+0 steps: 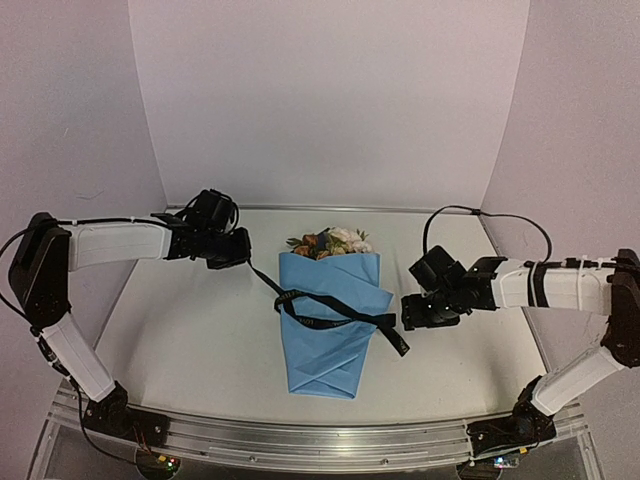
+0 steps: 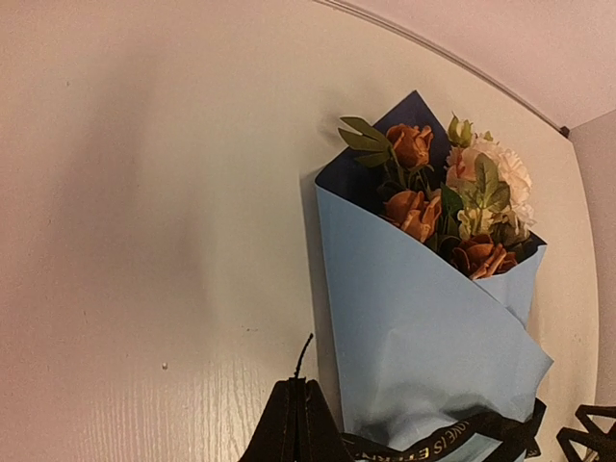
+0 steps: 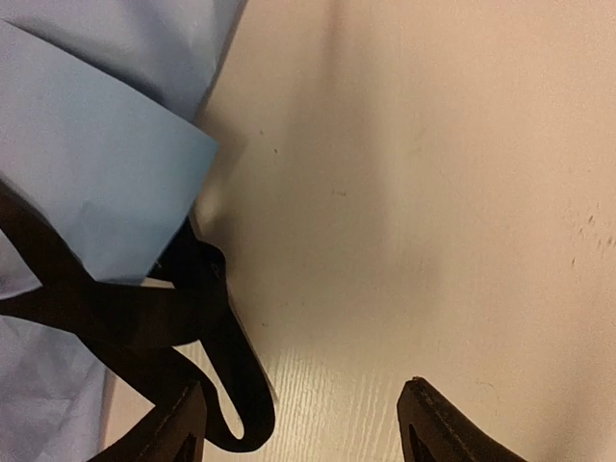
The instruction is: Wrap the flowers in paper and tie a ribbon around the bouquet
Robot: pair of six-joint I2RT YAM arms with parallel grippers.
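Observation:
The bouquet's blue wrapping (image 1: 325,370) lies mid-table, flowers (image 1: 335,242) at its far end. A black printed ribbon (image 1: 345,308) crosses the wrapping, with a crossing and a loose tail at the right edge. My left gripper (image 1: 247,262), left of the bouquet, is shut on one end of the ribbon, which slants from it toward the wrapping. In the left wrist view a thin dark ribbon tip (image 2: 305,351) pokes out between the closed fingers. My right gripper stands open just right of the bouquet. A ribbon loop (image 3: 255,423) lies near its left finger; nothing is gripped.
Bare white table (image 1: 190,340) surrounds the bouquet on both sides. Pale walls (image 1: 330,110) enclose the back and sides, and a metal rail (image 1: 320,440) runs along the front edge. Cables arch over both arms.

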